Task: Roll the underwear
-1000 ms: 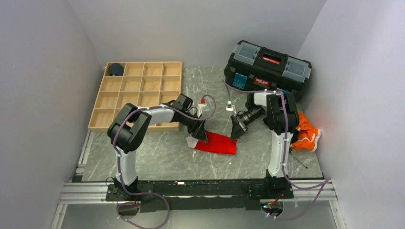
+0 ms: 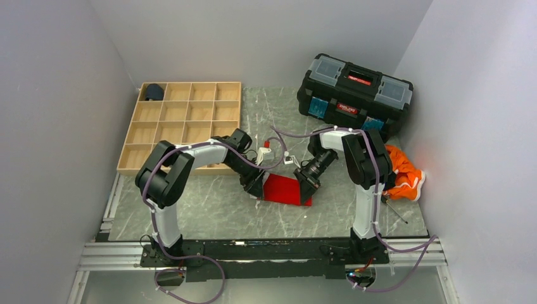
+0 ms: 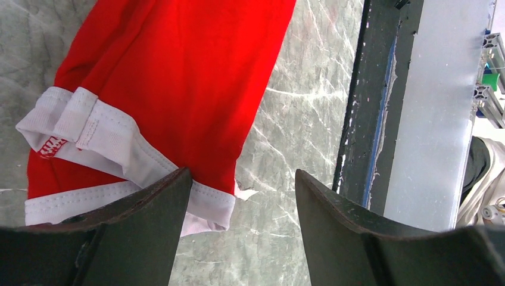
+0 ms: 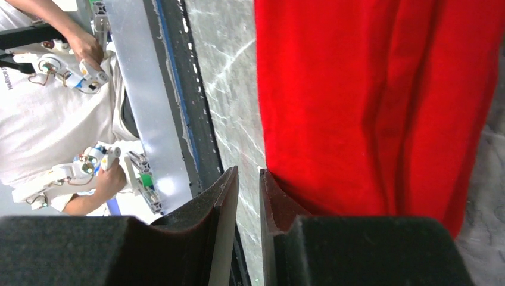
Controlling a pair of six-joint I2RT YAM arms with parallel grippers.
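Observation:
Red underwear [image 2: 284,187] lies folded flat on the marble table between my grippers, its white waistband [image 3: 119,137] at the left end. My left gripper is over that waistband end, fingers open, one fingertip at the white band. My right gripper is down at the other end, its fingers part open with a small gap, one fingertip against the red cloth's edge. Whether cloth is between the right fingertips is unclear.
A wooden compartment tray [image 2: 145,132] stands at back left, a black toolbox [image 2: 351,95] at back right, orange cloth [image 2: 408,180] at the right edge. The front of the table [image 2: 247,221] is clear.
Both grippers have moved toward the front: the left down over the waistband end, the right down and a little left onto the red cloth's right part.

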